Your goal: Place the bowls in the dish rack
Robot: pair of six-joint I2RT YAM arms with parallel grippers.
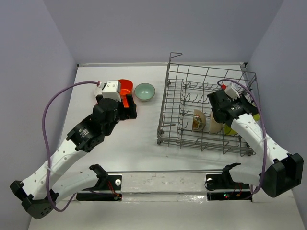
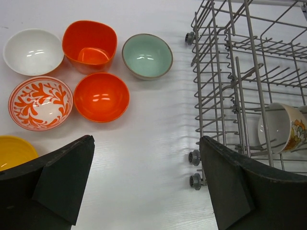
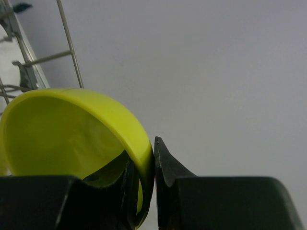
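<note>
In the right wrist view my right gripper is shut on the rim of a yellow-green bowl (image 3: pixel 62 129), which is tilted with its inside showing. From above, the arm hides most of that bowl; a sliver shows by the dish rack's (image 1: pixel 164 103) right side. Several bowls stand on edge in the rack: a flower-patterned bowl (image 1: pixel 198 120), a beige bowl (image 1: pixel 215 125) and a yellow-green one (image 1: pixel 230 130). My left gripper is open and empty above the table. Beyond its fingers lie an orange bowl (image 2: pixel 101 97), a square orange bowl (image 2: pixel 89 46) and a green bowl (image 2: pixel 147 56).
Also on the table at left are a white bowl (image 2: pixel 33 52), an orange-patterned bowl (image 2: pixel 40 103) and a yellow bowl (image 2: pixel 17 152). Table between bowls and rack is clear. A grey wall (image 3: pixel 216 86) rises close beside the right gripper.
</note>
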